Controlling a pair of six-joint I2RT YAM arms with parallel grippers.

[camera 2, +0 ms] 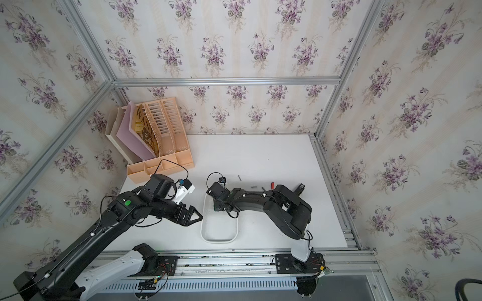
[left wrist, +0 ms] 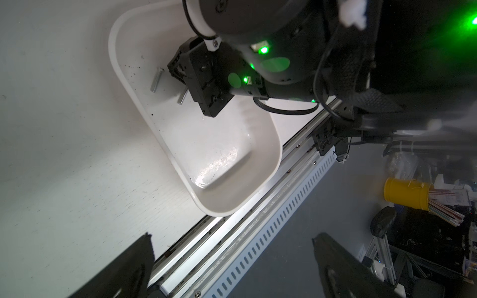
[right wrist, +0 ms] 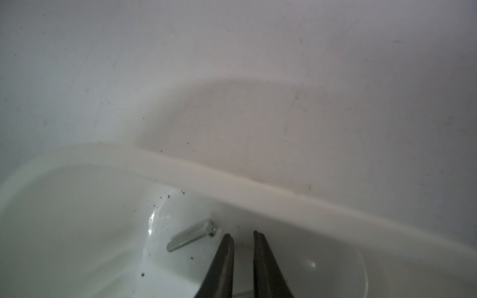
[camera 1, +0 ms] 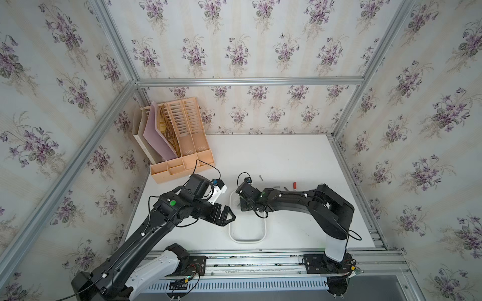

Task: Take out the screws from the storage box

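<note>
The white storage box (camera 1: 248, 241) is in front of the arms on the table, two screws showing inside. One loose screw (right wrist: 191, 236) lies on its floor, just left of my right gripper. That gripper is over the box's far part, its narrow fingertips slightly apart. Part of a second screw (right wrist: 243, 294) shows in the gap at the bottom edge; whether the fingers touch it I cannot tell. In the left wrist view, this screw (left wrist: 182, 95) sticks out beneath the right gripper. My left gripper is wide open and empty, left of the box.
Several small metal pieces, one of them a bolt (camera 1: 261, 177), and a red piece (camera 1: 294, 185) lie on the table behind the right arm. A wooden rack (camera 1: 174, 168) stands at the back left. Free table lies at the back right.
</note>
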